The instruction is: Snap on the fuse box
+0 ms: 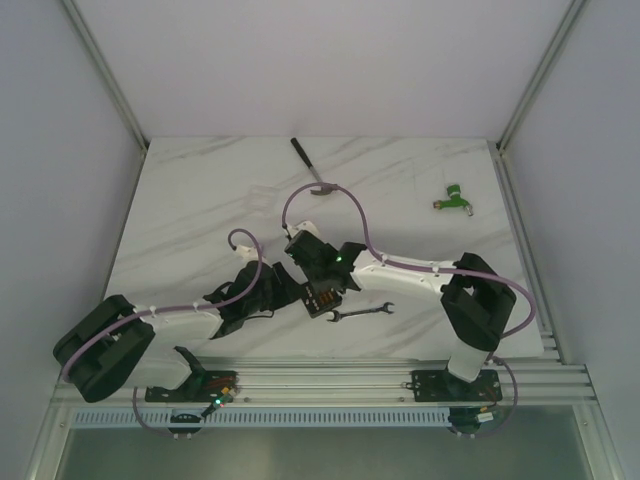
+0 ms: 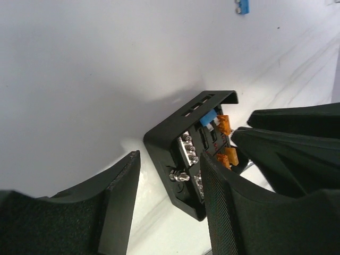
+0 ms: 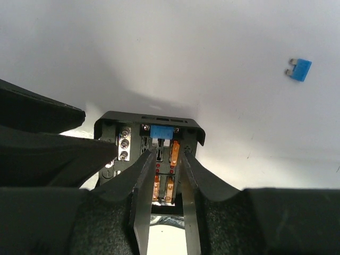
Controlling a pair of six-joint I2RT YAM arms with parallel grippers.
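The black fuse box (image 1: 322, 301) lies on the table between both grippers, with blue and orange fuses showing inside it in both wrist views. My left gripper (image 1: 290, 285) is just left of the box; in the left wrist view its fingertips (image 2: 206, 164) are parted at the box, part of it visible between them. My right gripper (image 1: 316, 270) hangs over the box; in the right wrist view its fingers (image 3: 199, 186) are narrowly apart over the box's fuses. A blue fuse (image 3: 300, 69) lies loose on the table apart from the box.
A wrench (image 1: 360, 313) lies just below the box. A hammer (image 1: 312, 170), a clear container (image 1: 262, 198) and a green valve (image 1: 453, 200) stand farther back. The back of the table is mostly clear.
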